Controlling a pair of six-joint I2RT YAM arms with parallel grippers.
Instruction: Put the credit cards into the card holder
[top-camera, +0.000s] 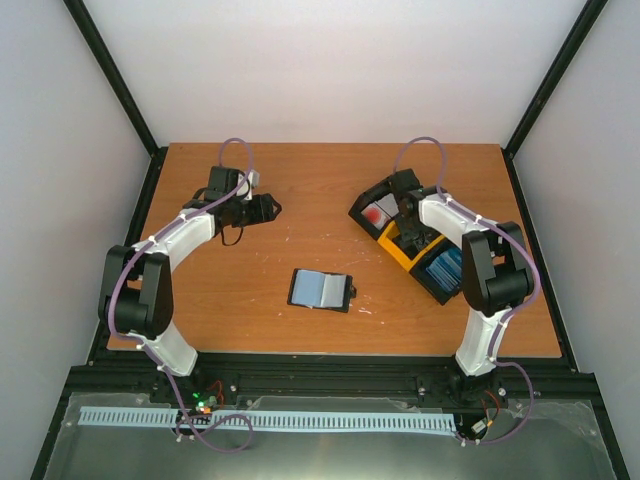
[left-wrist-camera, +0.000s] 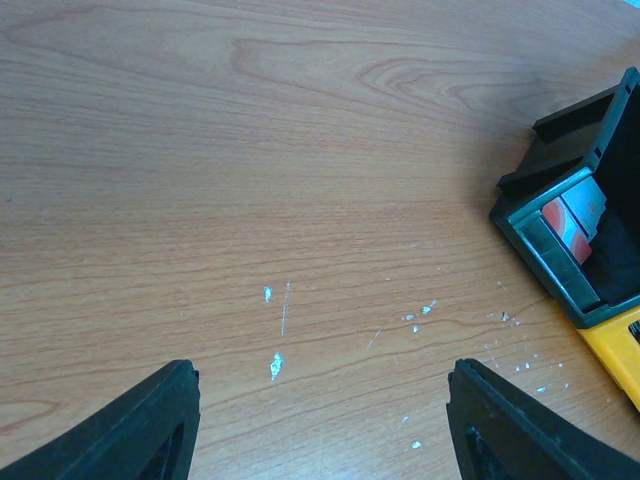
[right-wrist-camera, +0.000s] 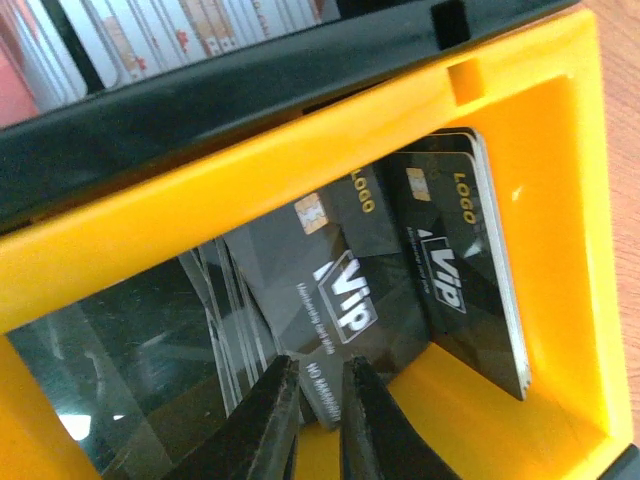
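Observation:
Black VIP cards (right-wrist-camera: 335, 290) stand leaning in the yellow bin (right-wrist-camera: 560, 110) in the right wrist view, a further stack (right-wrist-camera: 455, 240) against its right wall. My right gripper hangs over the cards, its fingers a narrow gap apart with no card seen between them. The open card holder (top-camera: 321, 289), black with pale blue and greyish leaves, lies flat at the table's front middle. Far from it, at the back left, my left gripper is part open above bare wood.
Black bins flank the yellow one: one with red and white cards (top-camera: 379, 212), one with blue cards (top-camera: 446, 269). Bare wooden table (top-camera: 300, 210) lies between the arms. White flecks (left-wrist-camera: 276, 366) mark the wood.

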